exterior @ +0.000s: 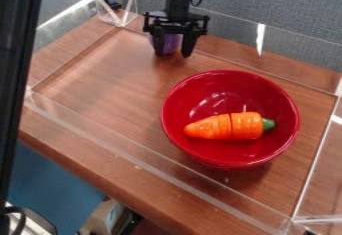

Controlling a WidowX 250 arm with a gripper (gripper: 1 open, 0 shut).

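My black gripper (171, 45) is at the back of the wooden table, over a small purple object (163, 43) that it partly hides. I cannot tell whether the fingers are closed on that object. A red bowl (195, 99) on the right of the table holds a toy carrot (225, 125), orange in sliced sections with a green top.
Clear plastic walls (267, 39) edge the table (94, 99) along the back and sides. The left and middle of the wood surface are clear. A dark vertical bar fills the left edge of the view.
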